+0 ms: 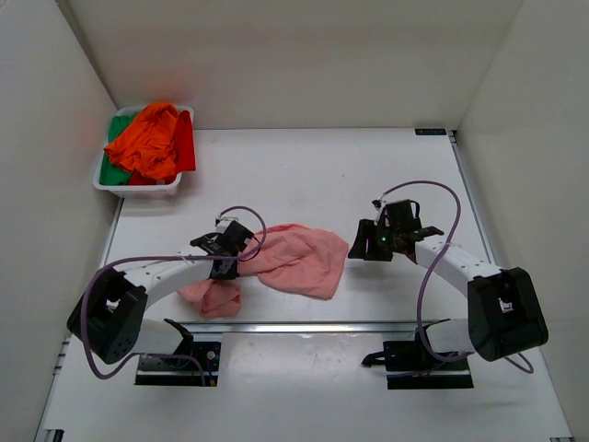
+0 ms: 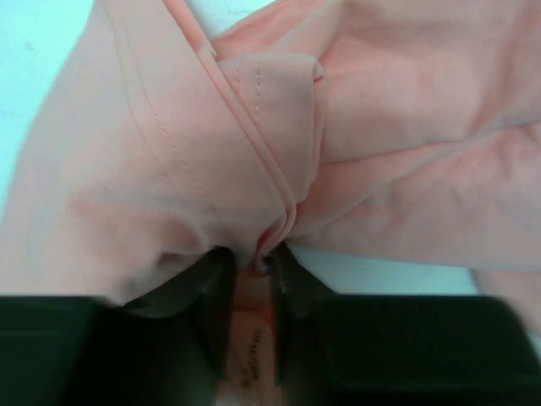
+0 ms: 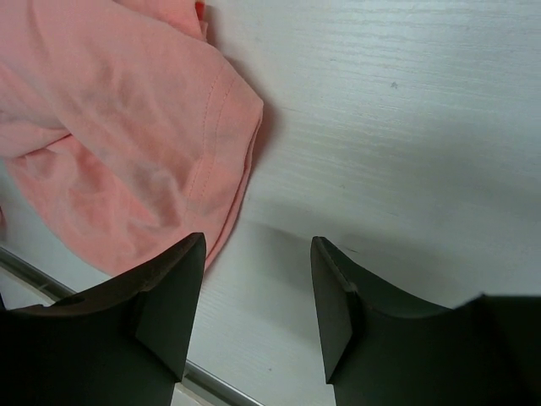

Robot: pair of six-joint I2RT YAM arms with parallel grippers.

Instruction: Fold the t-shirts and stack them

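A crumpled pink t-shirt (image 1: 299, 258) lies across the front left and middle of the table, with one part (image 1: 213, 299) bunched near the front edge. Over its left portion is my left gripper (image 1: 247, 267). In the left wrist view, folds of pink cloth (image 2: 262, 182) gather in the narrow gap between the fingertips of the left gripper, which is part open around them. To the right of the shirt, my right gripper (image 1: 361, 253) stands open. Its fingers (image 3: 173, 296) have only bare table between them, and a shirt corner (image 3: 232, 127) lies just beyond the left one.
At the back left stands a white bin (image 1: 138, 190) holding orange, red and green cloth (image 1: 152, 143). The back and right of the white table (image 1: 304, 170) are otherwise clear. A metal rail (image 1: 313, 327) runs along the front edge.
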